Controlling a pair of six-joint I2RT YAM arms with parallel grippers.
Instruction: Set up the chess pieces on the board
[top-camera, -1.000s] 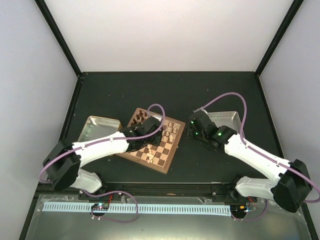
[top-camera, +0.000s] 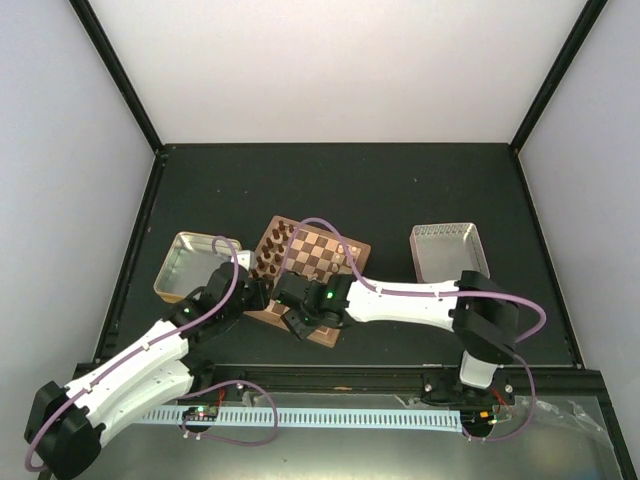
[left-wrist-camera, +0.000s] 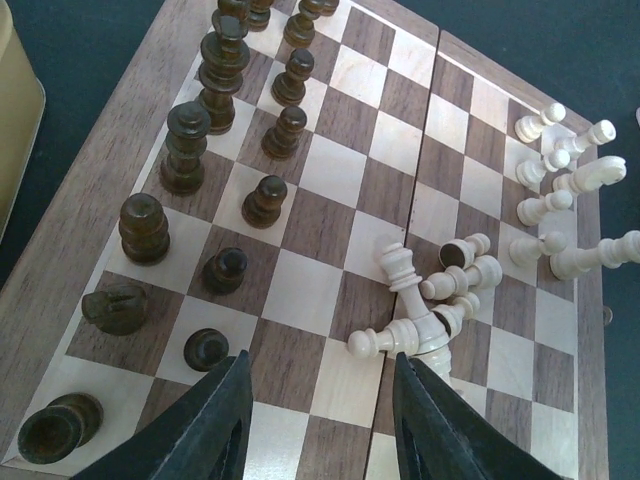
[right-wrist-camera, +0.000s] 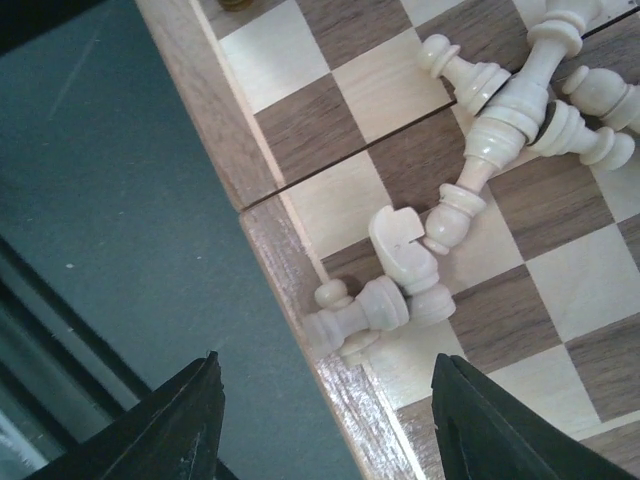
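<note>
My left gripper hangs over the board's dark-piece side, fingers apart and empty. The dark pieces, including a dark rook (left-wrist-camera: 145, 228), stand upright in rows; white pawns (left-wrist-camera: 530, 208) and others stand along the far side in the left wrist view. Several white pieces lie tumbled mid-board. My right gripper is open over the board's near edge, below a fallen white knight (right-wrist-camera: 400, 250) lying with other white pieces, near a long fallen white piece (right-wrist-camera: 500, 130). In the top view both grippers partly hide the chessboard (top-camera: 330, 255).
An empty tray (top-camera: 190, 265) sits left of the board and another (top-camera: 445, 250) to the right. The dark table is clear behind the board.
My left gripper has moved left from over the board's middle to its left side. My right arm has swung left and toward the front, over the fallen white pieces.
</note>
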